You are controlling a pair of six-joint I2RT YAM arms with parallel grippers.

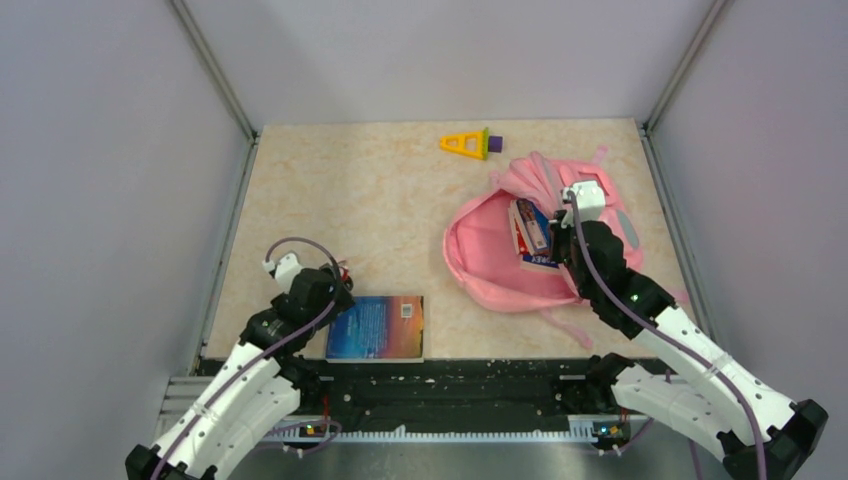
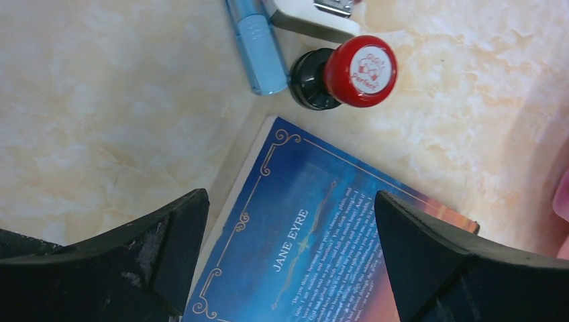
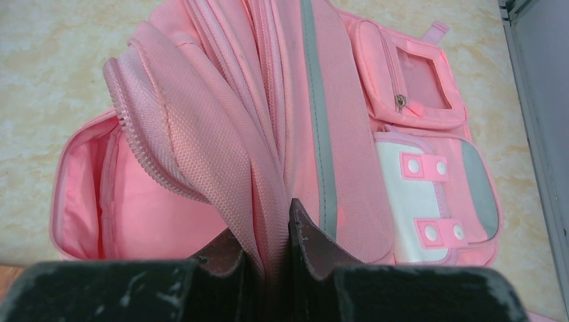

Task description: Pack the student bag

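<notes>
My left gripper is open above the Jane Eyre book (image 2: pixel 315 248), beside a red stamp (image 2: pixel 362 70), a blue pen-like item (image 2: pixel 260 57) and a white-and-silver item (image 2: pixel 308 17). The pink backpack (image 1: pixel 480 250) lies open on the right with books (image 1: pixel 532 225) inside. My right gripper is shut on its folded fabric, holding the bag's upper part bunched. In the top view, the left gripper hides most of the small items.
A yellow toy-like item with a purple end (image 1: pixel 465 144) lies at the back. The middle and back left of the table (image 1: pixel 350 190) are clear. Walls stand at both sides.
</notes>
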